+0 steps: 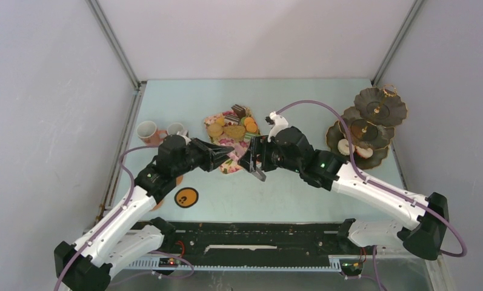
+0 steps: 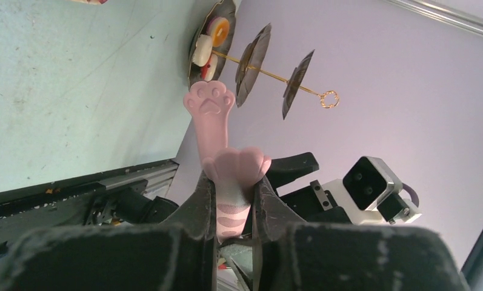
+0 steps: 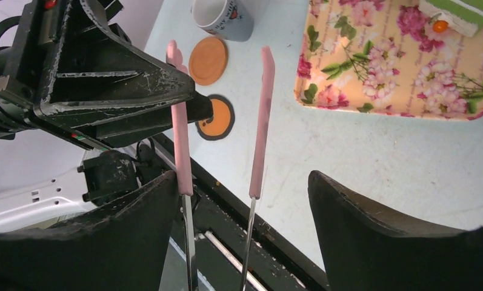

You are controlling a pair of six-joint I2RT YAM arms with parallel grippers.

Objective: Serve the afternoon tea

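Observation:
My left gripper is shut on pink tongs with paw-shaped tips, gripping one arm in the right wrist view. The tongs' two arms stand apart, and their metal part points toward my right gripper. That gripper is open, with the tongs' arms in the space between its black fingers; I see no contact. Beneath both grippers lies a floral tray holding cookies and cake pieces. The three-tiered dark stand is at the right, with several sweets on its lowest tier.
Two mugs, one pinkish and one white, stand at the left, near my left arm. Round coasters lie in front of them, one dark-rimmed. Table space between the tray and the stand is mostly clear.

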